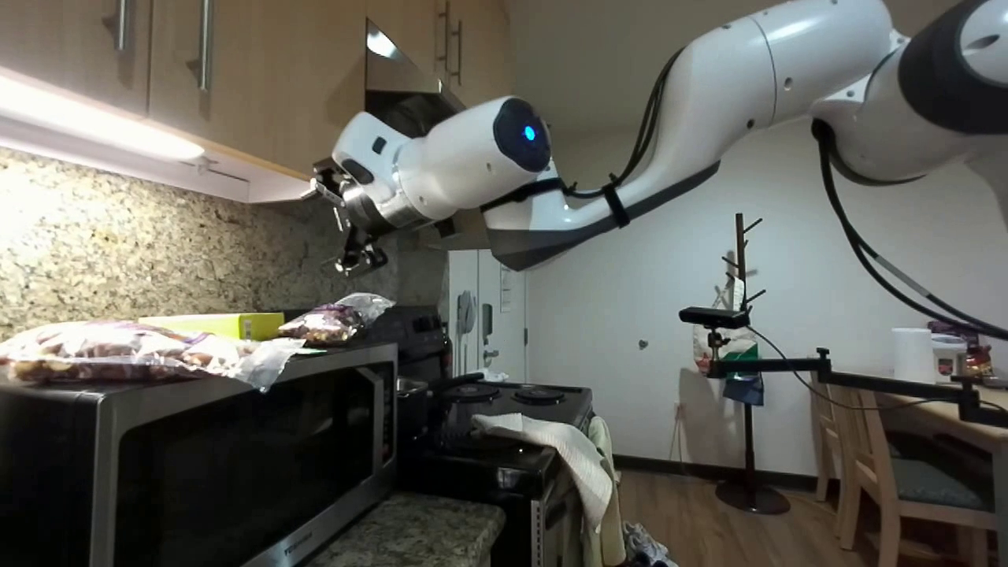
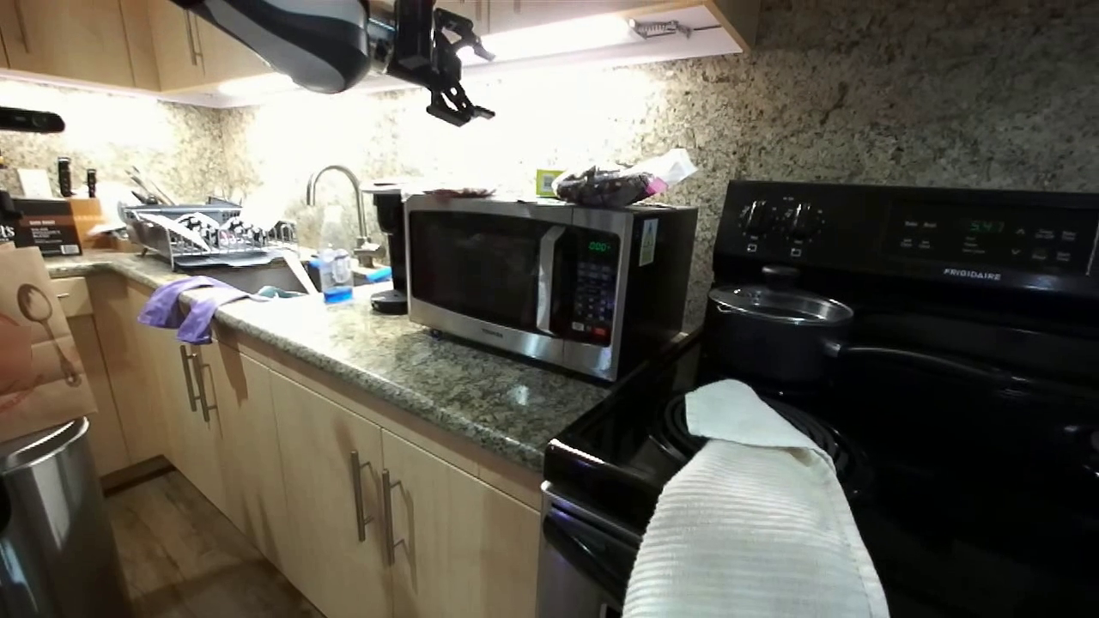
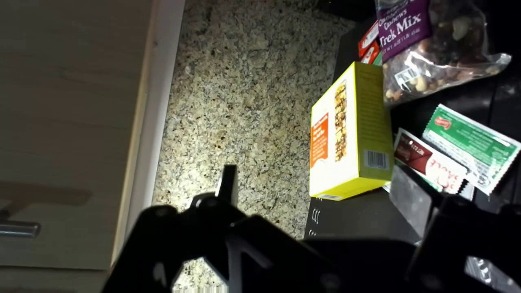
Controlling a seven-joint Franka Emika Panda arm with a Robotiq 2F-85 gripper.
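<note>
My gripper (image 1: 338, 227) is raised well above the microwave (image 1: 246, 453), close under the wall cabinets. It stands open with nothing between its fingers, and in the wrist view a wide gap separates the fingertips. A large clear bag of mix (image 1: 104, 351) lies flat along the left of the microwave top, its loose end hanging over the front edge. Behind it is a yellow box (image 3: 373, 127). A smaller trek mix bag (image 3: 430, 58) with a purple label rests at the stove end. Between bag and box lie a green sauce packet (image 3: 471, 146) and a red-and-white one (image 3: 430, 163).
Wall cabinets (image 1: 255, 94) overhang the microwave near my gripper. The stove (image 2: 958, 433) beside the microwave carries a lidded pot (image 2: 780, 330) and a white towel (image 2: 757, 515). Bare counter (image 2: 464, 381) runs in front of the microwave.
</note>
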